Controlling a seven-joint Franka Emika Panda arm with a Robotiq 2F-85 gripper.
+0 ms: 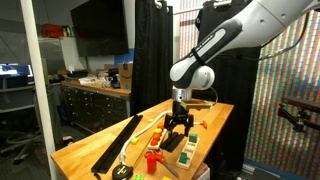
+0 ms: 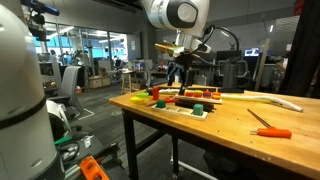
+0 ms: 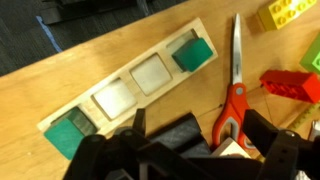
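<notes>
My gripper (image 1: 180,118) hangs above the tabletop near the wooden tray (image 1: 187,151), its fingers apart. Seen from the wrist, the gripper has a black finger on each side and nothing held. A long wooden tray (image 3: 58,111) runs diagonally across the wrist view. One green block (image 3: 193,54) sits at its upper right end and another green block (image 3: 70,132) at its lower left end. Two whitish square recesses between them hold no block. Dark elongated objects (image 3: 178,136) lie below the gripper, partly hidden by it.
Scissors with red handles (image 3: 231,115) lie right of the tray. Beyond them are a red brick (image 3: 290,84) and a yellow brick (image 3: 285,10). A long black bar (image 1: 117,144) crosses the table. An orange-handled tool (image 2: 270,132) lies apart, with bare wood around it.
</notes>
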